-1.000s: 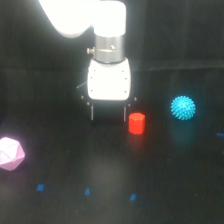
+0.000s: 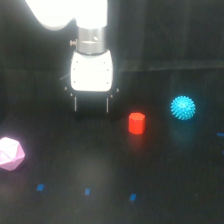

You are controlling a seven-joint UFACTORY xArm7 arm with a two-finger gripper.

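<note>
My gripper [image 2: 91, 104] hangs from the white arm left of the view's middle. Its two thin dark fingers stand apart, open, and nothing shows between them. To its right and a little nearer the camera sits a small red block [image 2: 137, 123], clear of the fingers. Farther right lies a spiky light-blue ball [image 2: 183, 108]. A pink faceted ball [image 2: 10, 153] rests at the left edge, partly cut off by the frame. How high the fingertips are above the dark surface is hard to tell.
Several small blue marks, one of them a blue patch [image 2: 132, 197], dot the front of the black table [image 2: 100, 160]. The middle and front of the table are otherwise bare. Dark cloth or wall fills the back.
My gripper has shifted left and slightly toward the back, away from the red block. It stays open. The red block and both balls lie where they were.
</note>
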